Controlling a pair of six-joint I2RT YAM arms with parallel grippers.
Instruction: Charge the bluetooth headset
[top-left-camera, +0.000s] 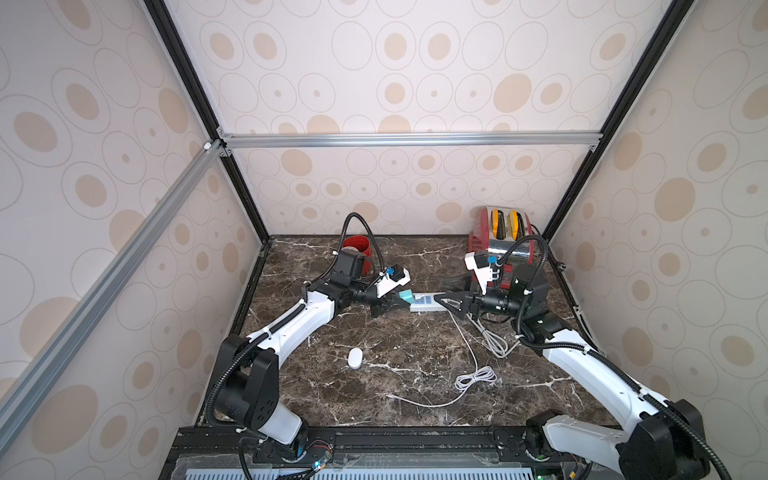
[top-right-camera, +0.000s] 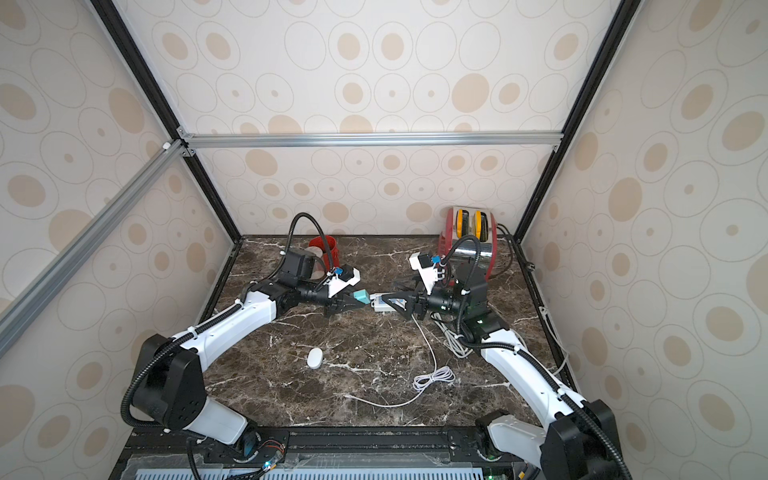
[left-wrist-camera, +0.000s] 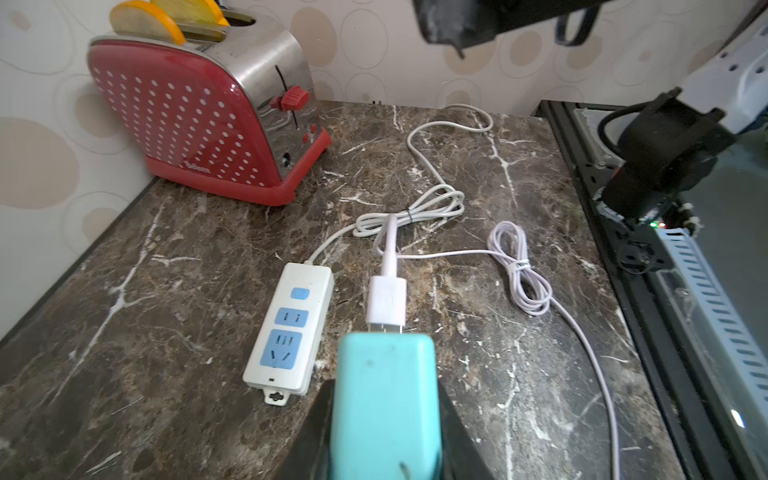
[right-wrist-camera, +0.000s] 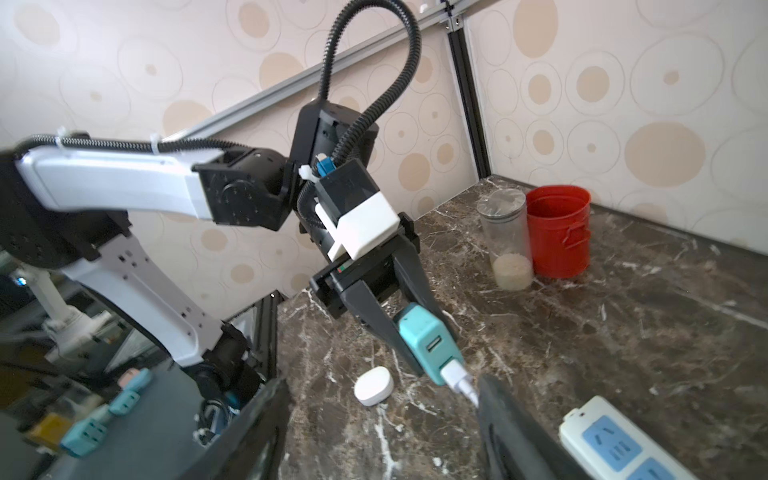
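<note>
My left gripper is shut on the turquoise charger block (left-wrist-camera: 385, 408), held above the table. In the left wrist view, the cable's white USB plug (left-wrist-camera: 386, 301) meets the block's far end, and a short strip of metal shows between them. The right wrist view shows a second, empty USB slot beside the plug. My right gripper (top-left-camera: 453, 294) stands open, its fingers (right-wrist-camera: 512, 428) apart, back from the plug. A white headset case (top-left-camera: 355, 357) lies on the table toward the front left. The white power strip (left-wrist-camera: 289, 328) lies flat below the grippers, its sockets bare.
The thin white cable (left-wrist-camera: 524, 276) lies coiled at the front. A red toaster stands at the back right. The red bucket (right-wrist-camera: 558, 232) and a clear jar (right-wrist-camera: 508, 240) are at the back left. Table around the case is clear.
</note>
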